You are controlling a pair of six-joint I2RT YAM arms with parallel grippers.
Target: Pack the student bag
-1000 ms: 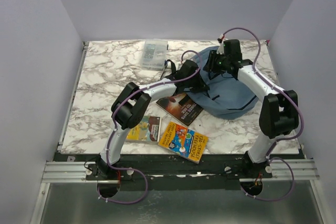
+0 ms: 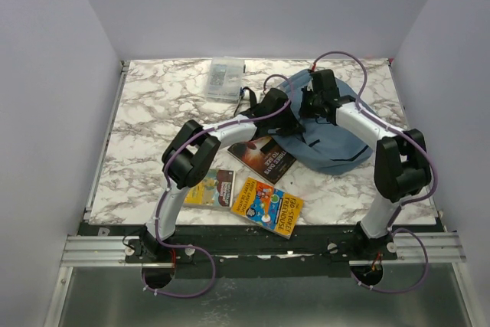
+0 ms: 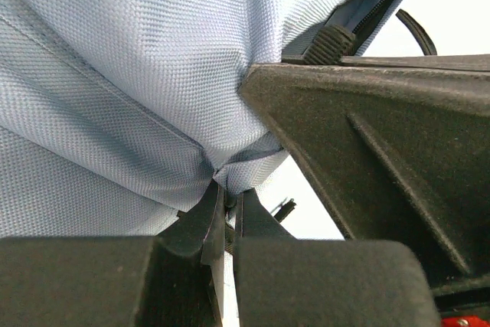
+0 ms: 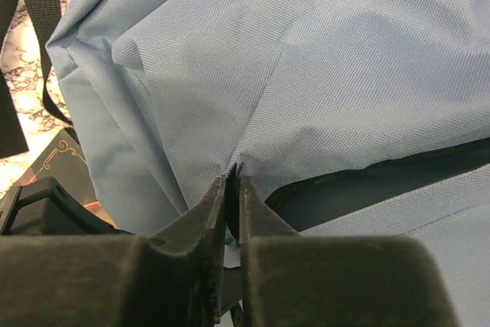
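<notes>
A light blue-grey bag (image 2: 337,151) lies crumpled at the back right of the table. My left gripper (image 2: 295,129) is at the bag's near left side; in the left wrist view its fingertips (image 3: 228,201) are shut on a fold of the fabric. My right gripper (image 2: 306,101) is at the bag's upper part; in the right wrist view its closed tips (image 4: 233,181) press at a seam beside the dark zipper (image 4: 360,168). Whether any fabric is between them is hard to see.
A dark book (image 2: 262,158), a yellow book (image 2: 209,189) and a colourful book (image 2: 266,206) lie in front and left. A clear case (image 2: 224,76) is at the back. The table's left part (image 2: 130,135) is clear.
The right gripper has moved left since about a second ago, onto the bag's upper middle. The left arm and books have stayed in place.
</notes>
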